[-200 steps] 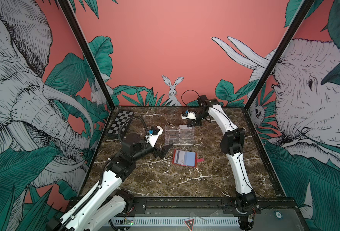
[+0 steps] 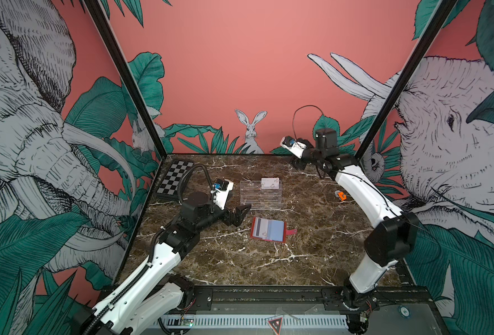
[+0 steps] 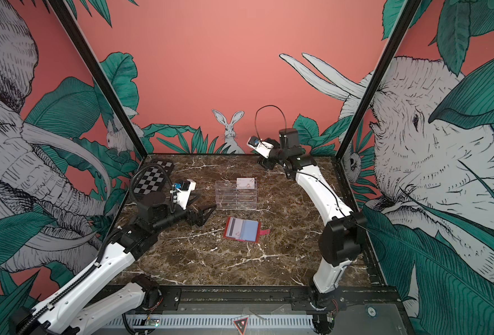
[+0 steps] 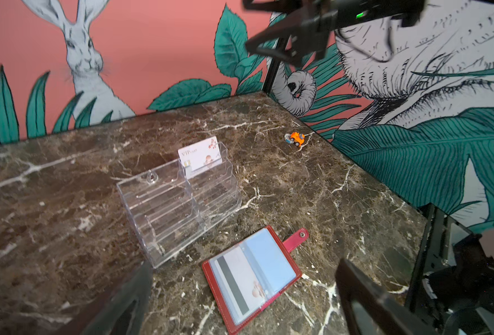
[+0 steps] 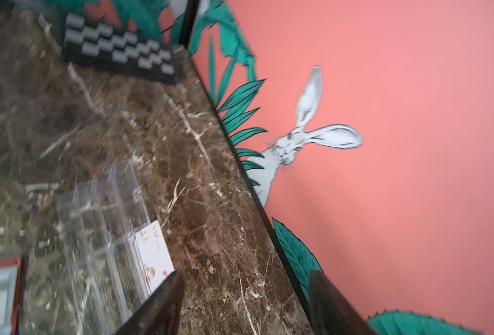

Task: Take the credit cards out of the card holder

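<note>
An open red card holder [image 4: 295, 240] lies flat on the table, its pink strap pointing right. A white card with a dark stripe [image 4: 249, 279] sits in its left side; the right side looks pale blue. Behind it, a white VIP card [image 4: 201, 152] stands upright in the back right slot of a clear stepped rack [image 4: 160, 203]. My left gripper is open above the table, just left of the holder, with nothing between its fingers. Beyond the rack, at the back right, my right gripper is raised and open, its fingers apart and empty.
A black-and-white checkered board [image 2: 175, 178] lies at the back left. A small orange toy [image 2: 341, 195] rests on the right side of the table. The front of the marble table is bare.
My right gripper has moved up and right, away from the rack, its arm swinging right. The VIP card now shows higher in the rack's back slot. The left arm has barely moved.
</note>
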